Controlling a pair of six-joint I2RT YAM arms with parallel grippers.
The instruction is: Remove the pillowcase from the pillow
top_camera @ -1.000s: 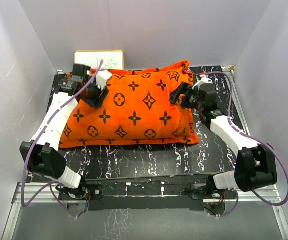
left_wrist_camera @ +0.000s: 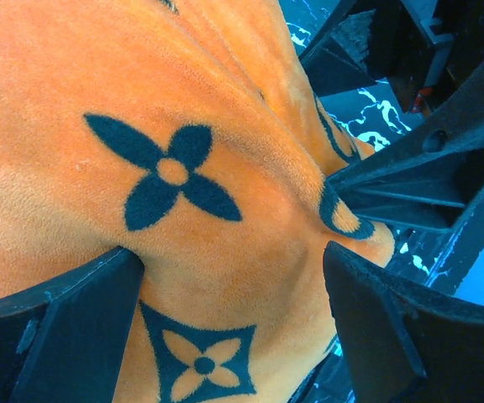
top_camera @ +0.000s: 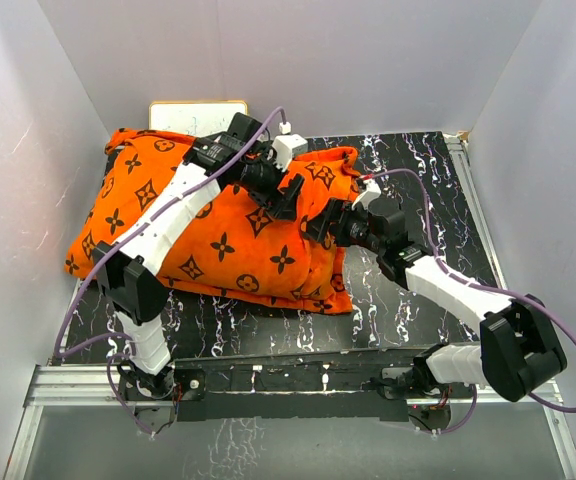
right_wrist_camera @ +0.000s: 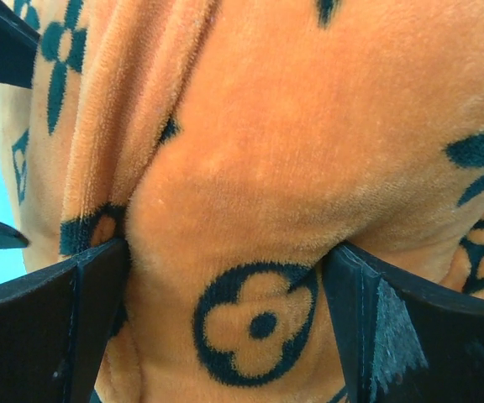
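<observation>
The orange pillowcase (top_camera: 213, 250) with black patterns, on the pillow, lies bunched across the left and middle of the black table, its right end folded. My left gripper (top_camera: 280, 200) is on top of it near that end, fingers spread apart and pressing into the pillowcase in the left wrist view. My right gripper (top_camera: 330, 222) is just right of it at the same end; in the right wrist view its fingers (right_wrist_camera: 393, 336) stand apart, sunk into the fabric. The tips of both are partly hidden by cloth.
A white board (top_camera: 183, 115) stands behind the pillow at the back. The marble-patterned table (top_camera: 408, 330) is bare to the right and along the front. Grey walls enclose both sides and the back.
My left arm has swept right toward the right end. The right gripper has moved left. The pillow with its case has shifted left and bunched up, baring more table at the right.
</observation>
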